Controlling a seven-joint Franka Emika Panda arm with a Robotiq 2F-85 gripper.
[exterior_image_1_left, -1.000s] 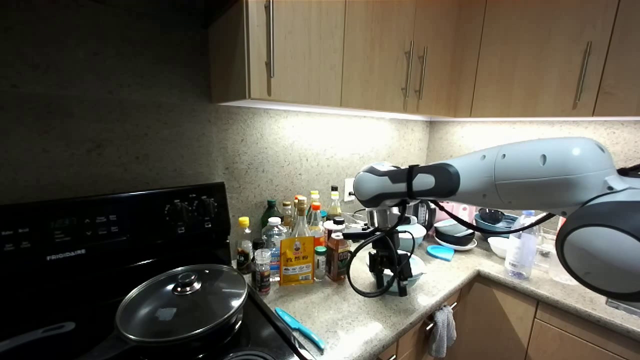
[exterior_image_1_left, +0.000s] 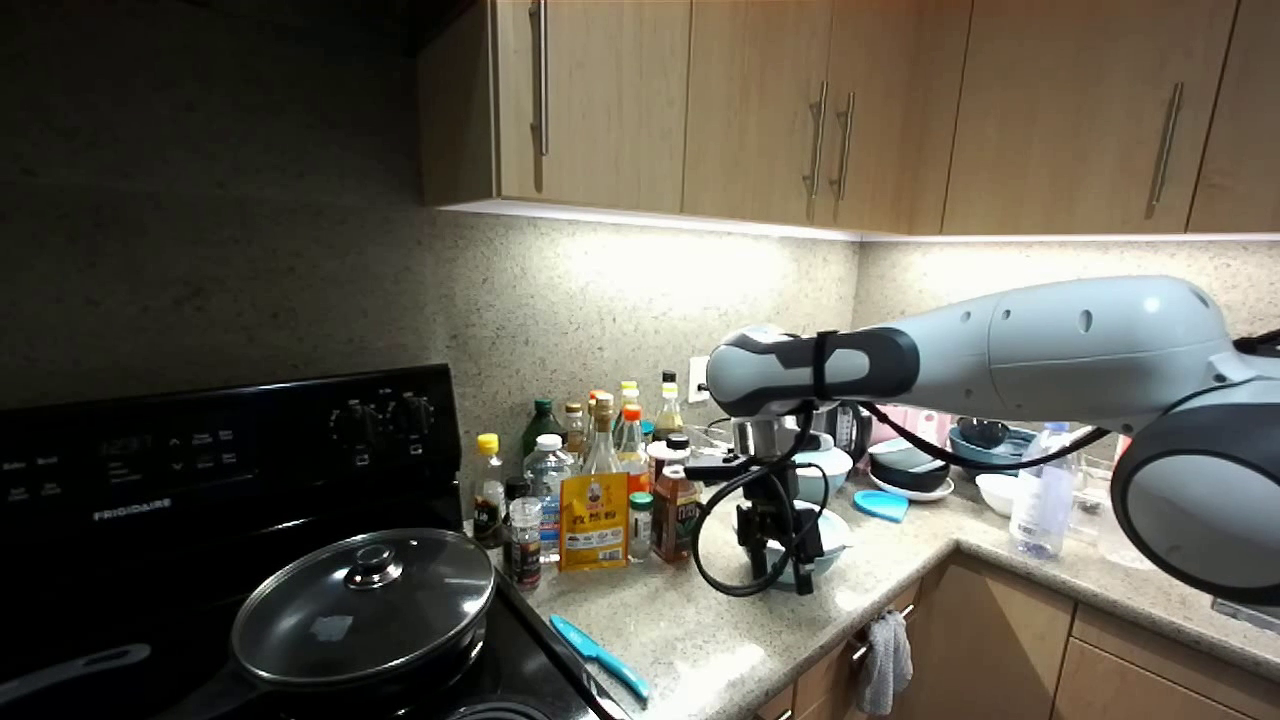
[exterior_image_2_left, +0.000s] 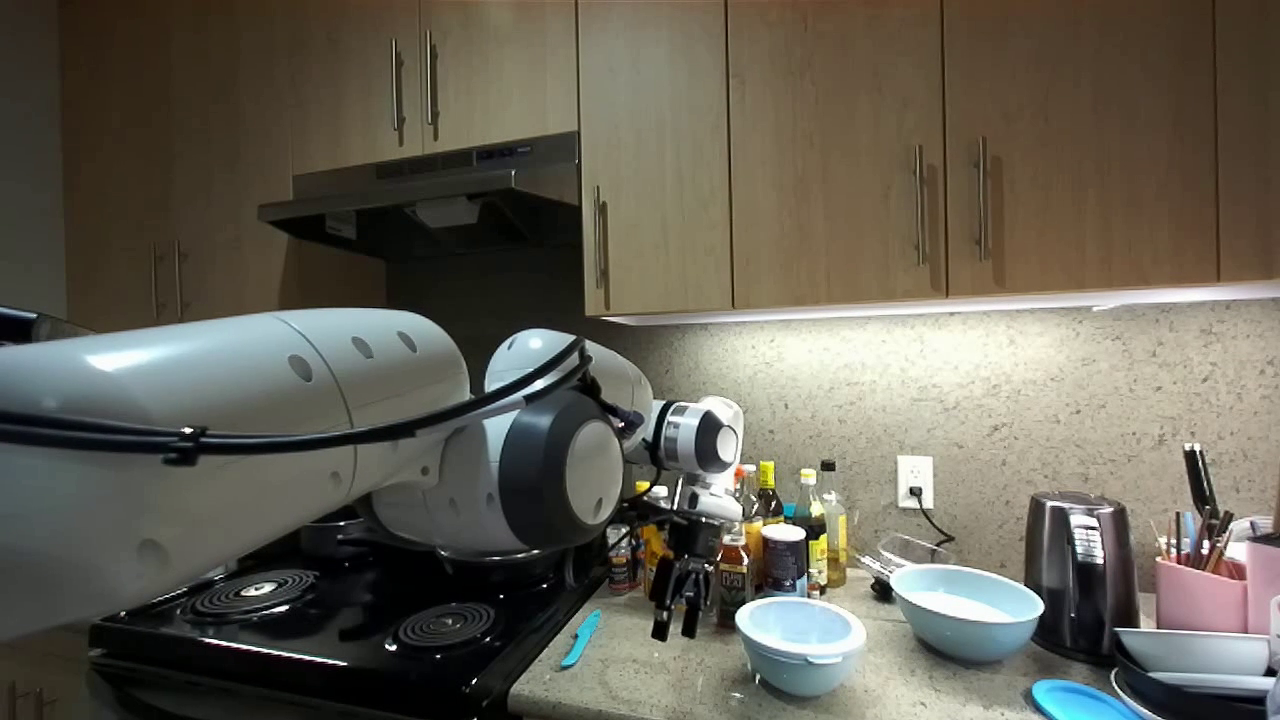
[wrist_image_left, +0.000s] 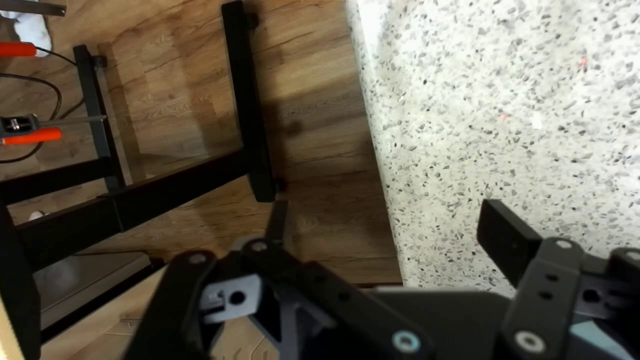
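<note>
My gripper is open, its two fingers wide apart with nothing between them. In the wrist view the gap spans the speckled counter's front edge, with counter on one side and floor on the other. Exterior view 2 has the gripper (exterior_image_2_left: 675, 618) pointing down over the counter, left of a light-blue lidded bowl (exterior_image_2_left: 801, 672). From exterior view 1 the gripper (exterior_image_1_left: 782, 578) covers part of that bowl (exterior_image_1_left: 830, 530). A turquoise knife (exterior_image_2_left: 581, 638) lies near the stove's edge. On the stove sits a pan with a glass lid (exterior_image_1_left: 363, 606).
Several bottles and a yellow packet (exterior_image_1_left: 594, 522) stand along the backsplash. A second blue bowl (exterior_image_2_left: 967, 612), a kettle (exterior_image_2_left: 1083, 576) and a flat blue lid (exterior_image_2_left: 1077, 700) are farther right. A grey towel (exterior_image_1_left: 885, 662) hangs at the cabinet front. Counter between knife and lidded bowl is clear.
</note>
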